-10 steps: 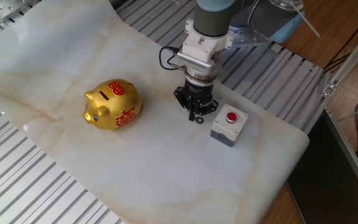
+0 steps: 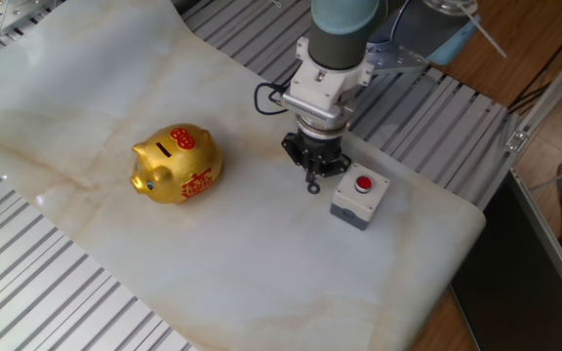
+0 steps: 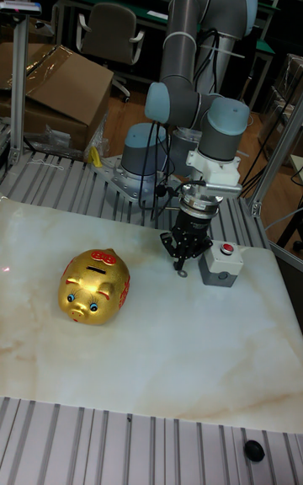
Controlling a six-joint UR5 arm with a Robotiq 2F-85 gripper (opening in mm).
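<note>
A gold piggy bank [image 2: 179, 164] with red markings and a slot on top stands on the left of the marbled sheet [image 2: 252, 263]. A small dark ring [image 2: 313, 189], like a washer or coin, lies on the sheet between the pig and a white-and-grey button box [image 2: 357, 200]. Directly over this ring is my black gripper [image 2: 311, 177], pointing down, its fingertips drawn together. In exterior view 3 the gripper [image 3: 178, 265] ends just beside the ring [image 3: 182, 274]. Whether the tips touch the ring or have its edge between them is too small to tell.
The button box has a red button [image 2: 363, 183] and stands close to the right of my gripper. Open sheet lies in front and between gripper and pig. A round black knob [image 3: 254, 450] sits on the slatted front edge.
My gripper has shifted slightly right and toward the ring over the last second. Ring, pig and button box have stayed put.
</note>
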